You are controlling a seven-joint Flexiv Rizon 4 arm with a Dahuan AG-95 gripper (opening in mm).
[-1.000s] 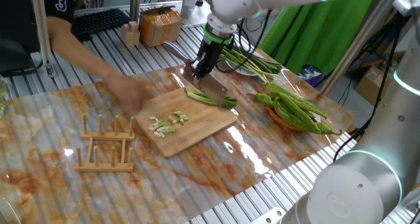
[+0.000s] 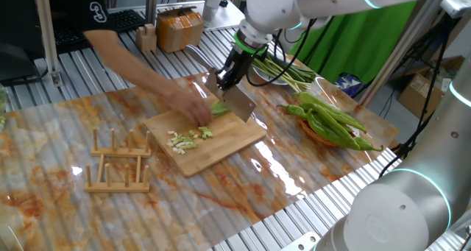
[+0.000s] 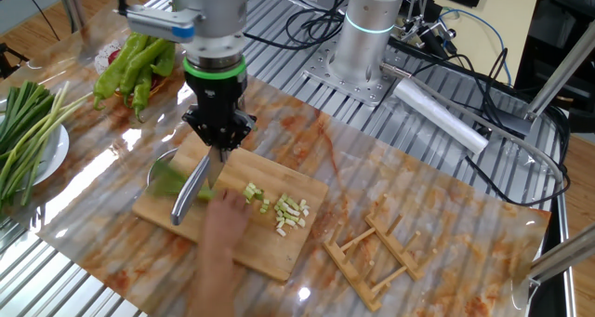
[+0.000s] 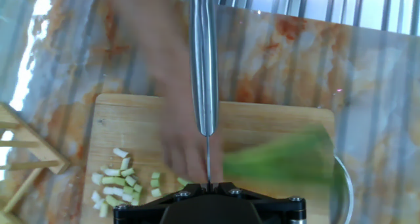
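Note:
A cleaver with a broad steel blade [image 2: 239,104] and a silver handle [image 4: 204,60] is in my gripper [image 3: 220,138], which is shut on it. The blade hangs edge-on in the wrist view, over the wooden cutting board [image 2: 210,151]. A bare human hand [image 3: 226,215] grips a bundle of green stalks [image 4: 279,161] beside the blade; hand and stalks are blurred. Small cut pieces [image 3: 290,213] lie on the board to one side. Whether the blade touches board or stalks, I cannot tell.
A wooden peg rack [image 2: 118,186] stands beside the board. Long green peppers [image 2: 327,122] fill a basket on the other side, near a plate of uncut greens [image 3: 33,136]. The person's forearm [image 2: 140,71] crosses the space over the table.
The hand has come in from the left, taken hold of the stalks and shifted them leftward from the blade. My gripper, with the cleaver, has moved slightly right. The cut pieces look unchanged.

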